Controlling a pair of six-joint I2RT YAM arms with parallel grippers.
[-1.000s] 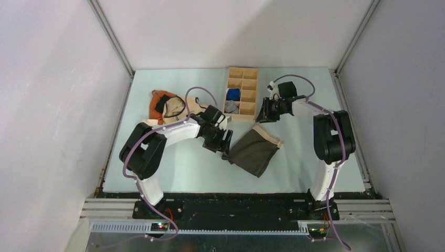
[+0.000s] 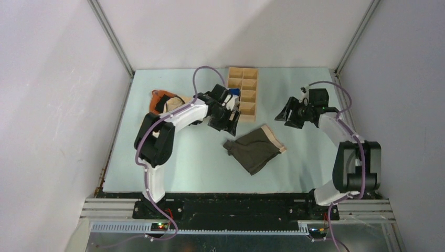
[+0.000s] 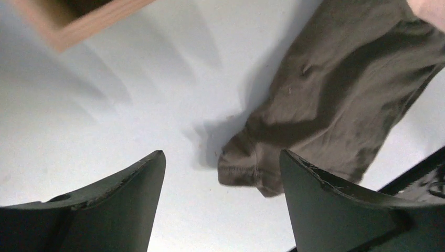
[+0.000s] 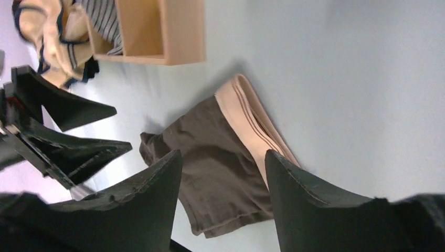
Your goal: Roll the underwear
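Dark olive underwear with a tan waistband lies spread on the table (image 2: 252,149), its band on the right side; in the left wrist view its bunched corner (image 3: 239,163) shows between and beyond my fingertips. My left gripper (image 2: 225,124) is open above and left of the cloth, holding nothing. My right gripper (image 2: 288,115) is open to the upper right of it, over bare table, with the cloth beyond its fingertips in the right wrist view.
A wooden compartment box (image 2: 249,94) with folded cloth stands at the back middle. A pile of tan, orange and dark clothes (image 2: 160,100) lies at the back left. The table's right and front areas are clear.
My left gripper has risen away from the underwear's left corner. My right gripper has moved right, away from the band. The underwear has shifted slightly.
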